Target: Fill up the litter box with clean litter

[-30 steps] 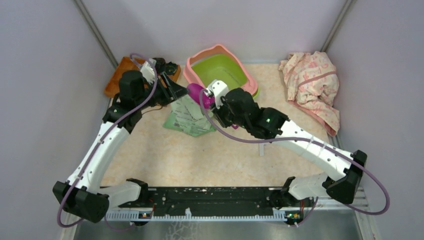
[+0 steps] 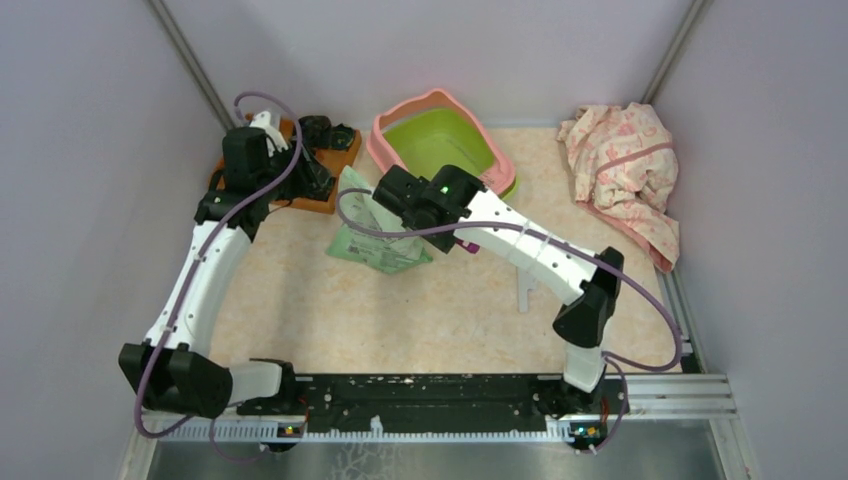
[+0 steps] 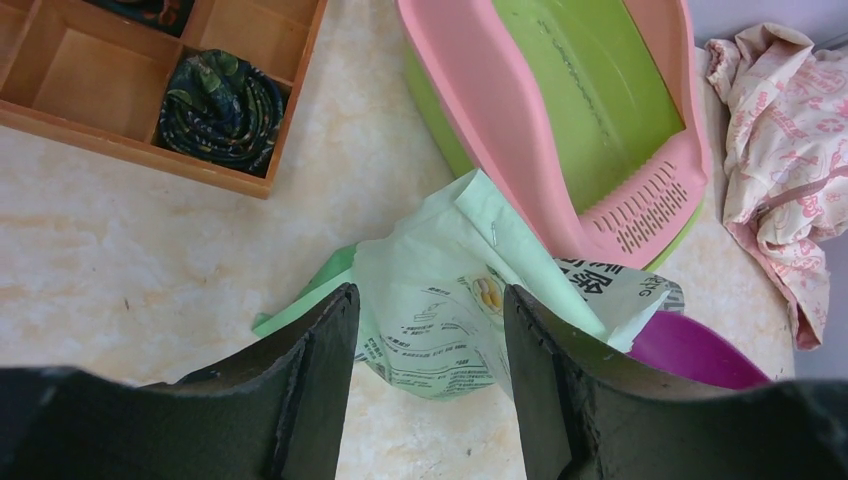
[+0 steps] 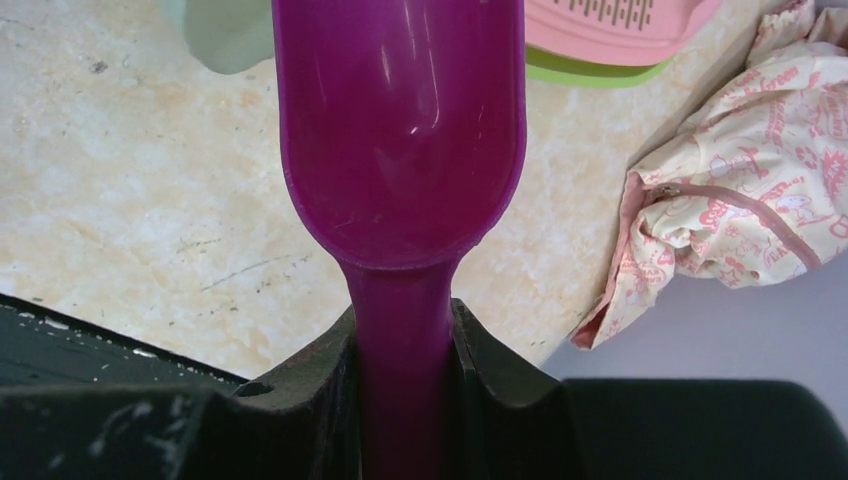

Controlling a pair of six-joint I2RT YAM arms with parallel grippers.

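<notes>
A litter box with pink rim and green inside (image 2: 440, 135) (image 3: 590, 80) sits at the back centre. The crumpled pale green litter bag (image 2: 370, 250) (image 3: 430, 300) stands in front-left of it. My left gripper hangs above the table over the left tray side in the top view, its fingers apart and empty. My right gripper is shut on the handle of a purple scoop (image 4: 400, 140), held over the bag area; the top view hides most of the scoop under the arm. The scoop's bowl shows no litter.
A wooden compartment tray (image 2: 335, 150) with dark cloths stands back left. A pink patterned cloth bundle (image 2: 620, 170) lies at the right. A grey flat piece (image 2: 522, 290) lies right of centre; the front table is clear.
My left gripper has moved left, away from the scoop. My right arm has drawn up and left, its wrist turned, with the scoop now mostly hidden from above.
</notes>
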